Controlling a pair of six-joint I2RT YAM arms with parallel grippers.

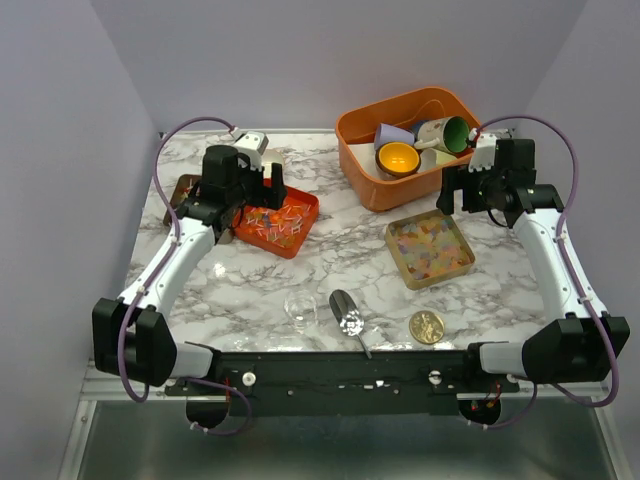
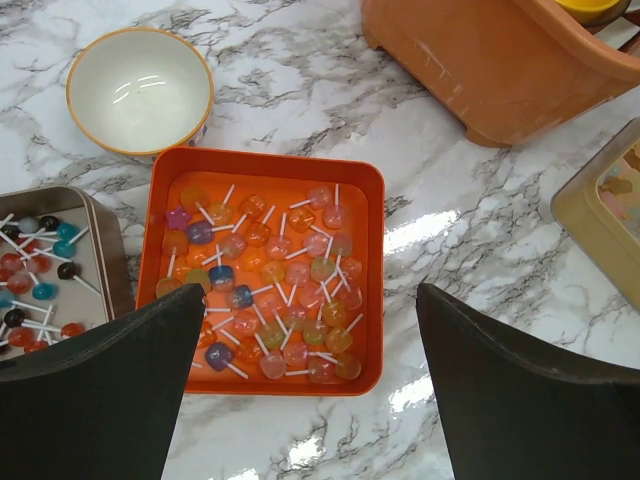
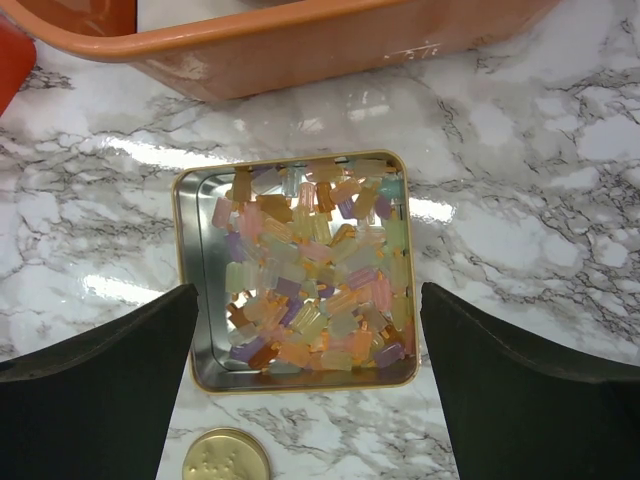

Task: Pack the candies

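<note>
An orange tray full of lollipops lies below my left gripper, whose fingers are wide open and empty. To its left, a grey tray of dark, red and blue lollipops is cut off by the left wrist view's edge. Square and gold-rimmed, a metal tin holds pastel gummy candies. Over it hangs my right gripper, open with nothing between its fingers. A metal scoop rests at the table's front middle. Left of the scoop is a clear round container.
A big orange bin with cups and a yellow bowl stands at the back. A white bowl sits behind the orange tray. The round gold lid lies front right. Bare marble shows between the orange tray and the tin.
</note>
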